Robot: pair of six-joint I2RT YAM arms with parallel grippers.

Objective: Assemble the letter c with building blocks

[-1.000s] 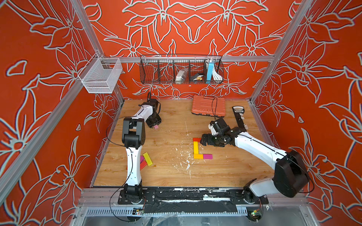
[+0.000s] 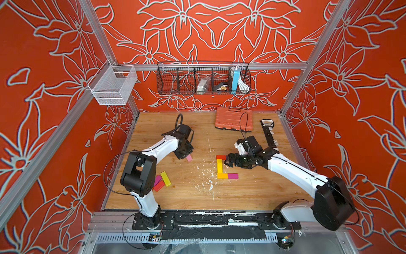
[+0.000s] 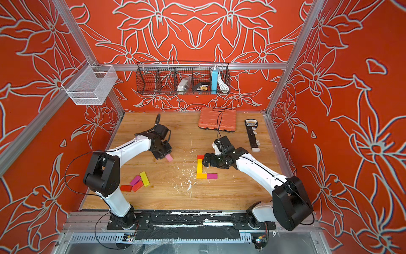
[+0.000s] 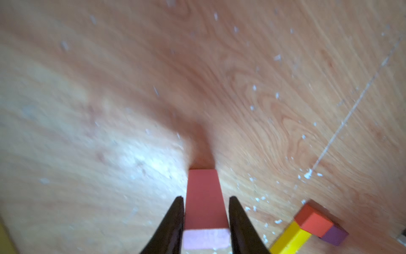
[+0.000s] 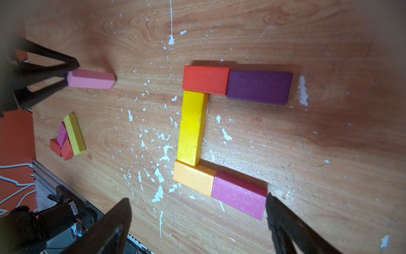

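A C shape lies on the table in the right wrist view. Its top row is a red block and a dark purple block, its upright a yellow block, its bottom row an orange block and a magenta block. My right gripper stands open above it, nothing between its fingers. To the left, my left gripper is shut on a pink block, its far end pointing outward. From above, the right gripper hides the purple block.
Spare blocks lie at the front left: a yellow-green block, red blocks and a magenta block. An orange-red case stands at the back. Bare table separates the left gripper from the C.
My left gripper has moved right and toward the front with the pink block. The right gripper has shifted only slightly toward the front. The blocks on the table look unmoved.
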